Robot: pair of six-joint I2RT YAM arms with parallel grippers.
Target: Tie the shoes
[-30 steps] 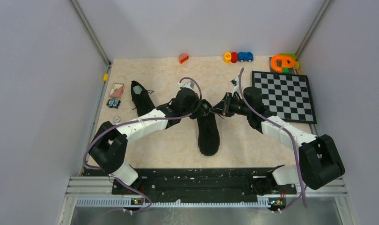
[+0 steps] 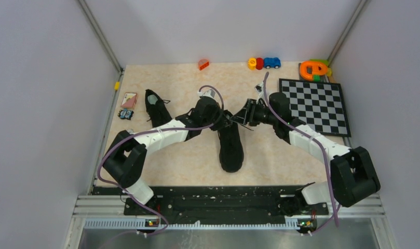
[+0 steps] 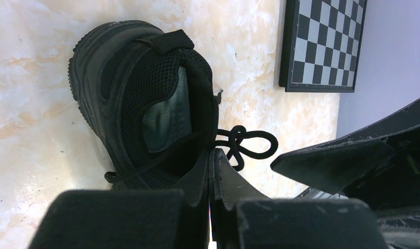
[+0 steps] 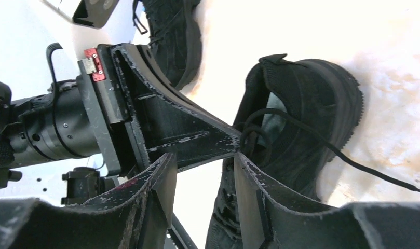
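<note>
A black shoe [image 2: 231,150] lies upright at the table's middle, its opening and green-grey insole [image 3: 163,111] showing. My left gripper is shut over the opening, its tips at a dark lace. A looped lace [image 3: 257,150] stands out beside it in the left wrist view; in the right wrist view a lace end trails over the shoe onto the table. My right gripper is open beside the left one's tip, near the loops; whether lace lies between its fingers is unclear. A second black shoe [image 2: 157,110] lies at the left.
A chessboard [image 2: 314,106] lies at the right, coloured toys [image 2: 271,63] along the back edge, small items [image 2: 127,114] at the far left. Bare table surrounds the middle shoe.
My right gripper has moved slightly toward the back of the table, with more of its open fingers showing from above. The left gripper and both shoes look much the same.
</note>
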